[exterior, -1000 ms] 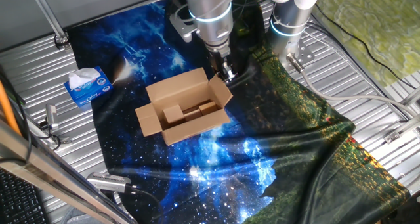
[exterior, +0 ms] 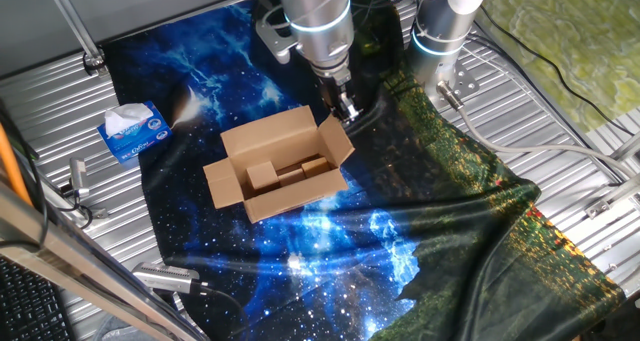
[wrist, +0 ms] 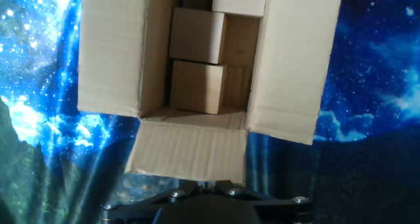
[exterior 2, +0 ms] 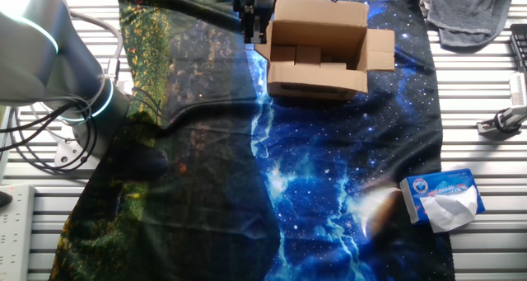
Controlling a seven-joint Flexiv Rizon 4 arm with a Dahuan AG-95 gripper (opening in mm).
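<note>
An open cardboard box (exterior: 290, 196) sits on the dark, galaxy-print cloth, its flaps folded outward. Inside lie several wooden blocks; two of them, a nearer block (wrist: 197, 87) and a paler block (wrist: 197, 37), show clearly in the wrist view. My gripper (exterior: 348, 111) points down just outside the end flap (wrist: 190, 148) on the robot's side. The gripper looks shut, its fingertips together at the flap's outer edge, and no object shows between them. Whether the tips touch the flap, I cannot tell. In exterior view 2, the gripper (exterior 2: 254, 39) is beside the box's left end.
A blue tissue box (exterior: 135, 133) stands at the cloth's far side from the robot base. The cloth (exterior 2: 206, 174) has raised folds. A grey cloth (exterior 2: 468, 13) and a metal device (exterior: 168, 278) lie beyond its edges. Much of the cloth is clear.
The box has shifted very slightly left in exterior view 1, away from my gripper. The arm has leaned a little left too. The blocks stay inside the box.
</note>
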